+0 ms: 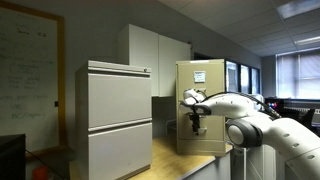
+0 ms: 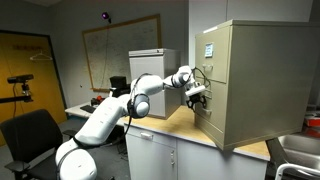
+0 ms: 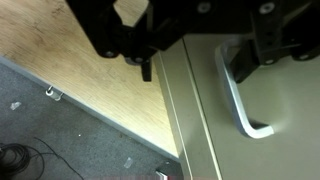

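My gripper is at the front of a tan filing cabinet (image 1: 200,75), with its dark fingers spread apart in the wrist view. A curved metal drawer handle (image 3: 238,98) lies close to the right-hand finger (image 3: 268,48), which covers its upper part. The left-hand finger (image 3: 145,68) is well away from the handle, over the wooden surface. Whether the handle is touched cannot be told. From outside, the gripper (image 2: 202,102) appears small and dark against the cabinet's drawers. The drawers look closed.
A grey-white filing cabinet (image 1: 118,120) stands farther along the wooden countertop (image 1: 176,160). White wall cupboards (image 1: 155,50) hang behind. The countertop's edge (image 3: 95,112) runs beneath my gripper, with dark floor and cables (image 3: 18,158) below.
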